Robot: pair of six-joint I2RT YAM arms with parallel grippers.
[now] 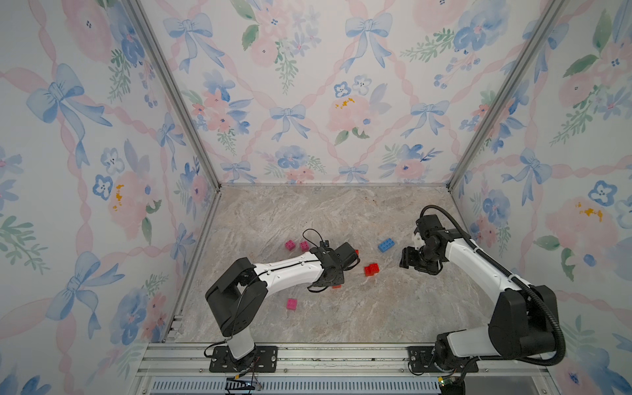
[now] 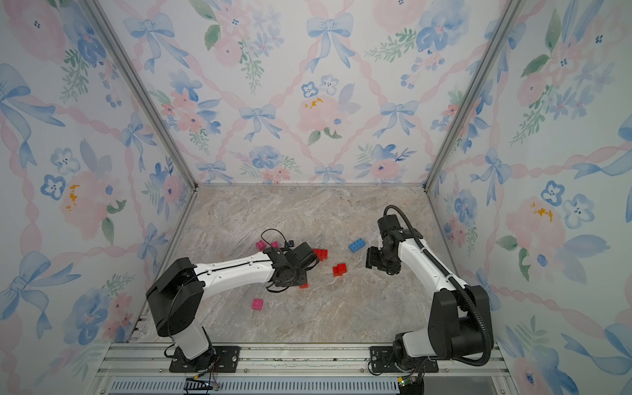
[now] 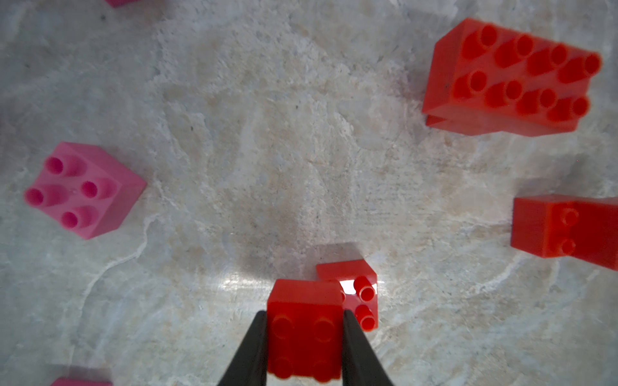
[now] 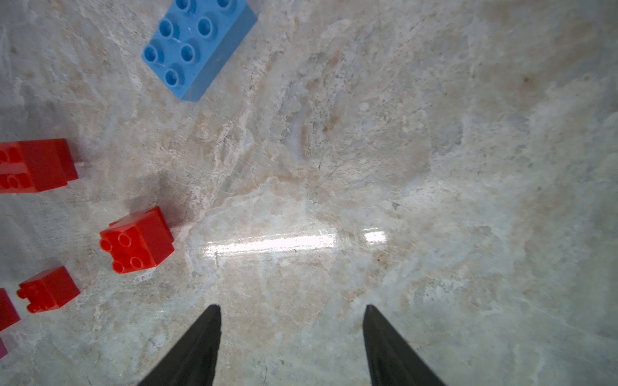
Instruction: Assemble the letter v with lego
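In the left wrist view a red brick is pinched between the fingers of my left gripper, which is shut on it. Just beyond it, partly covered, a small red brick rests on the table; whether the two touch I cannot tell. Farther off stand a long red stack with several studs and another red stack. Apart from all bricks, my right gripper is open over bare table, nothing between its fingers. The right wrist view shows a red stack and a blue brick to its right.
A pink brick lies left of the held brick. Another pink brick sits near the front, and two more are behind the left arm. The right side of the table is clear.
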